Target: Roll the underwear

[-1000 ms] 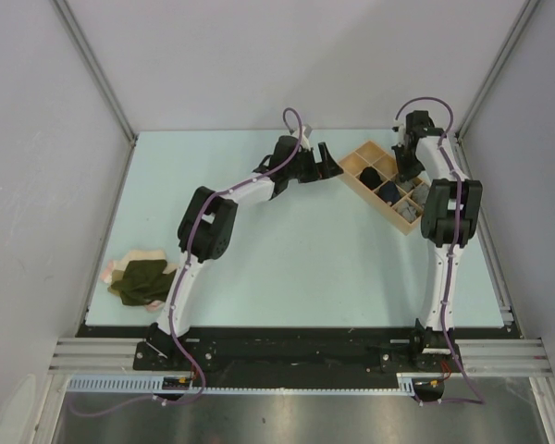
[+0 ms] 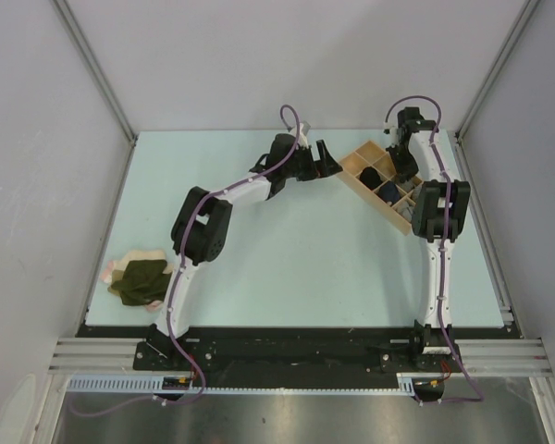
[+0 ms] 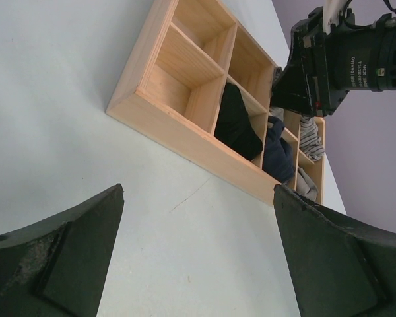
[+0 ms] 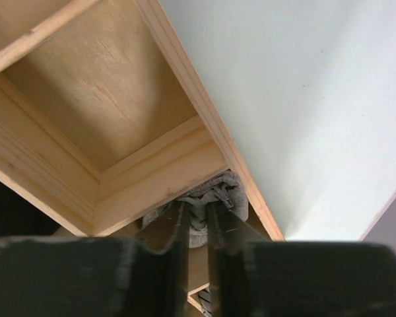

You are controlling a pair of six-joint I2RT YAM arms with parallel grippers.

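Observation:
A divided wooden box (image 2: 356,190) stands at the back right, holding rolled black, navy and grey cloths. My right gripper is down in a compartment, its fingertips at a grey cloth (image 4: 228,195); the blur hides whether they grip it. My left gripper stands open and empty left of the box, near its corner. A loose pile of underwear, green on top (image 2: 143,282), lies at the table's front left.
The middle and back left of the white table (image 2: 250,268) are clear. Walls border the table at the back and sides. Several box compartments are empty.
The right arm has shifted slightly left in the top view, its gripper staying over the box. The left arm has barely moved.

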